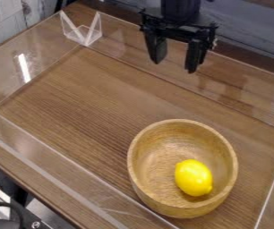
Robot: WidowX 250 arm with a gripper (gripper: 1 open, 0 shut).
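My black gripper (175,52) hangs at the top centre of the view, high over the back of the wooden table, open with a wide gap between its two fingers. Well below it, at the front right, a round tan bowl (146,165) holds a yellow oval object (193,177), which lies toward the bowl's right side.
A clear open rack or holder (82,29) stands at the back left. The middle and left of the wooden table (73,116) are bare. Dark cables or parts show at the bottom-left corner, beside the table's edge.
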